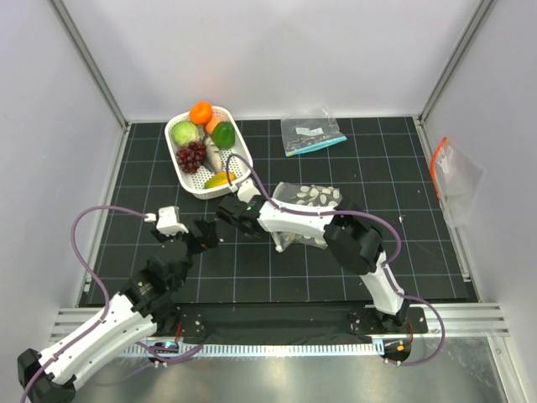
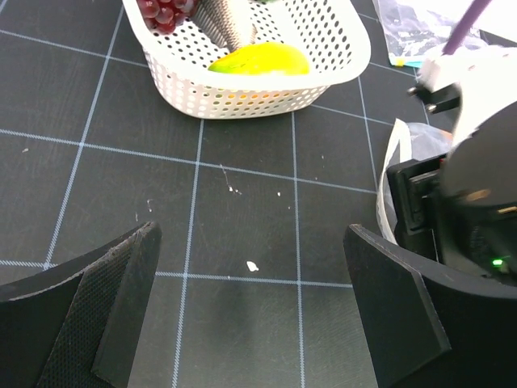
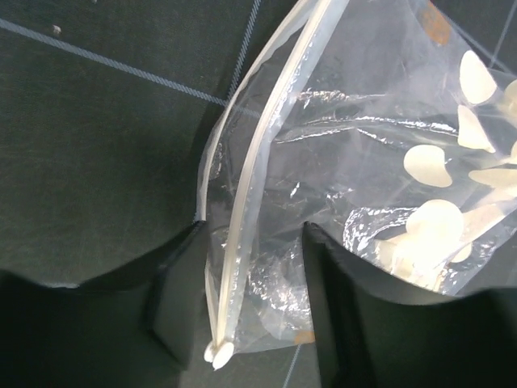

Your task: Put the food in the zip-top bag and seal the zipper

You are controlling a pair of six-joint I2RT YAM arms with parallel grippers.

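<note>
A clear zip top bag (image 1: 312,196) with pale spots lies flat mid-table, partly covered by my right arm. Its white zipper (image 3: 246,182) runs along the left edge, with a small white slider (image 3: 220,354) at the near end. My right gripper is part open over this zipper; one finger lies to each side of the strip. Whether it touches the bag is unclear. Left of there, my left gripper stands open above bare table. Food fills a white basket (image 2: 234,89): grapes (image 1: 191,157), a yellow mango (image 1: 220,180), a fish (image 1: 213,155) and more.
An orange (image 1: 200,112), a green cabbage (image 1: 185,133) and a green avocado-like item (image 1: 223,134) sit in the basket too. A blue-zip bag (image 1: 310,134) lies at the back; an orange-edged bag (image 1: 457,178) rests by the right wall.
</note>
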